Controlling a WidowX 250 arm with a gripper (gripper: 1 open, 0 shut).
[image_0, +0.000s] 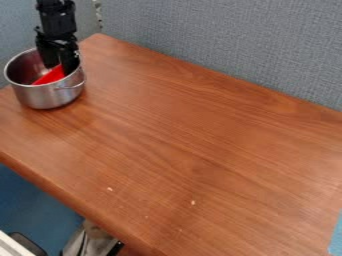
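Observation:
A stainless steel pot (48, 94) stands at the far left end of the wooden table, with a red object (48, 76) inside it. My black gripper (56, 62) reaches down from the top left into the back part of the pot, just above or beside the red object. Its fingertips are dark and small in this view, so whether they are open, shut or touching the red object cannot be told.
The wooden table (201, 150) is bare across its middle and right. A grey padded wall (227, 40) runs along the back. Blue floor and some objects show below the front left edge.

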